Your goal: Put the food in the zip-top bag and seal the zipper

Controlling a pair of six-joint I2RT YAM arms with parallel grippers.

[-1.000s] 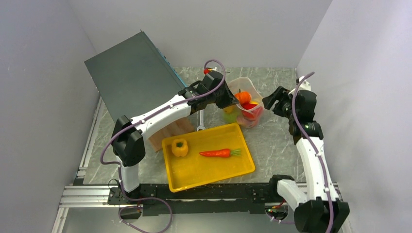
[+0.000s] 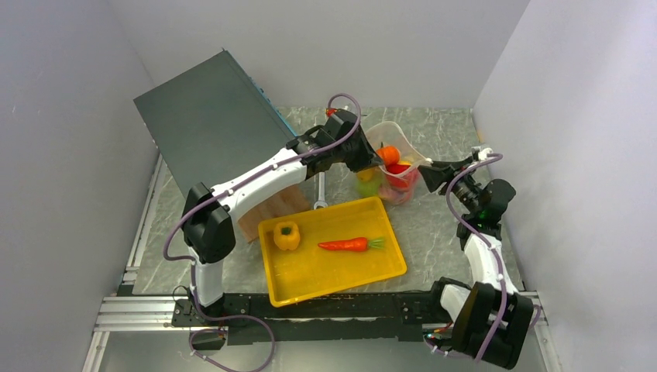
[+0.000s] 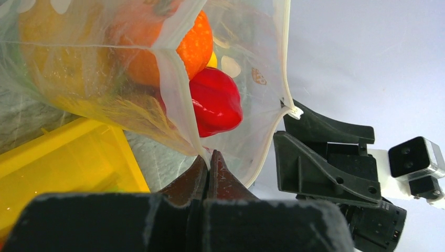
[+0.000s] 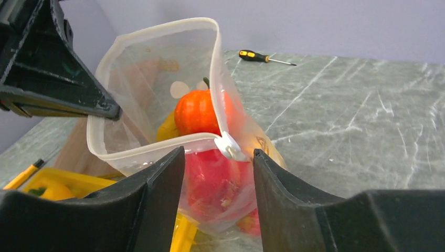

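Note:
The clear zip top bag (image 2: 399, 195) stands with its mouth open, holding an orange pumpkin (image 4: 195, 113), a red pepper (image 3: 216, 102) and some yellow food. My left gripper is shut on the near edge of its mouth. Opposite, my right gripper is part open around the bag's white zipper end (image 4: 231, 149); a gap shows between that end and the left finger, and whether the right finger touches it I cannot tell. A yellow pepper (image 2: 287, 235) and a carrot (image 2: 349, 244) lie in the yellow tray (image 2: 333, 290).
A large dark panel (image 2: 217, 116) covers the back left, above a wooden board (image 2: 275, 209). A wrench (image 2: 321, 194) lies between board and bag. Behind the bag is a screwdriver (image 4: 254, 55). Grey walls close in at right and back.
My right gripper has turned and come in toward the bag's right corner, its arm bending and shifting as it did. The left arm and the food have barely moved.

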